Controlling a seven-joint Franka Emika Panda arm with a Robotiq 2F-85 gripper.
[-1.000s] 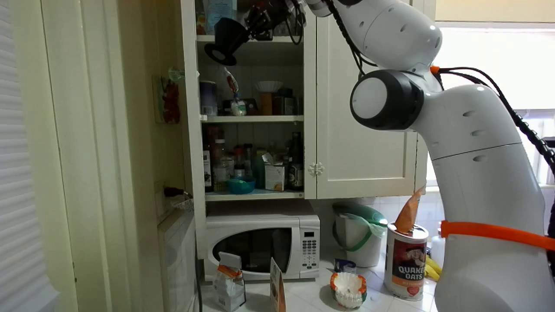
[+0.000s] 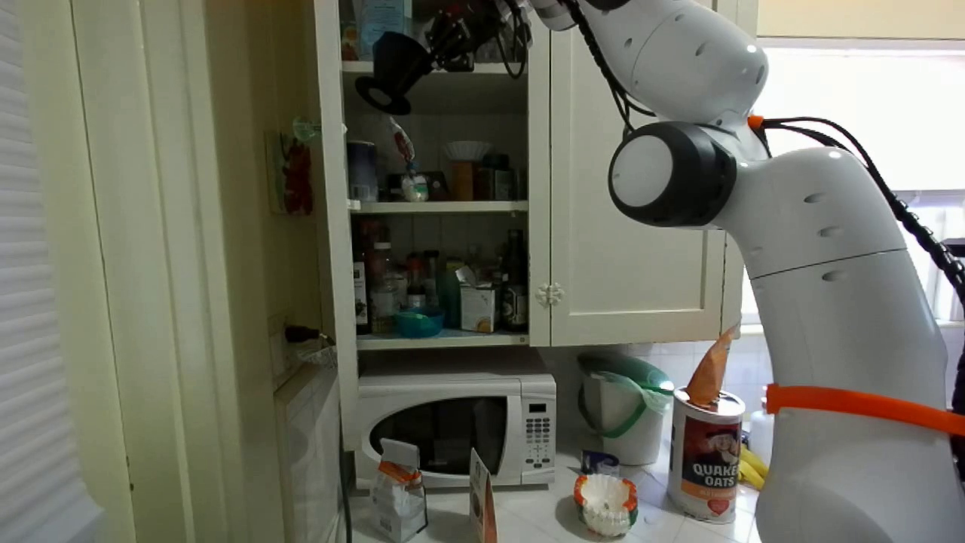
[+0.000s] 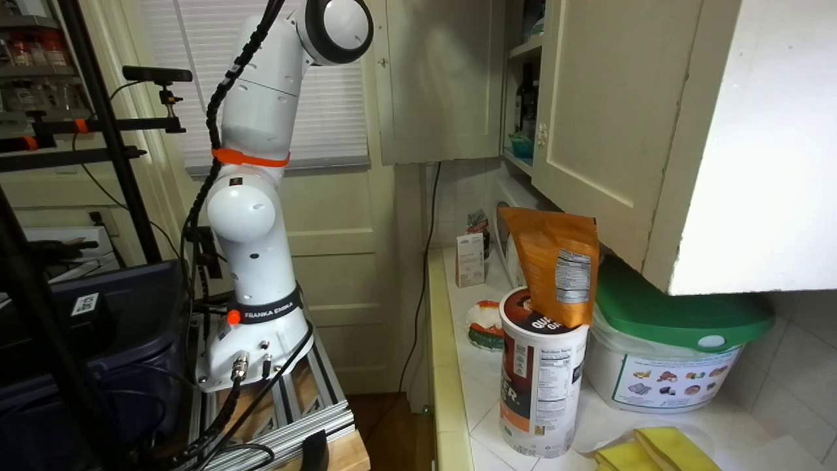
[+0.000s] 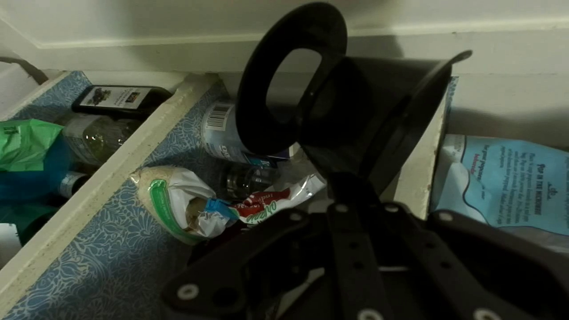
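Observation:
A black cone-shaped piece with a wide ring flange (image 4: 368,101), much like a coffee dripper, is held tilted in the wrist view. My gripper is shut on its near edge; the exact contact is dark and hard to make out. In exterior view 1 the black piece (image 2: 399,68) hangs in front of the open cupboard, near its upper shelf edge, flange pointing down and left. The gripper (image 2: 439,59) reaches it from the right. Exterior view 2 shows neither the gripper nor the black piece.
Below the piece, the middle shelf (image 2: 443,207) bears a blue can (image 4: 221,133) and a tied plastic bag (image 4: 173,200). A light-blue bag (image 4: 506,181) lies on the upper shelf. Bottles crowd the lower shelf (image 2: 443,341). A microwave (image 2: 452,425) and an oats canister (image 2: 707,457) stand on the counter.

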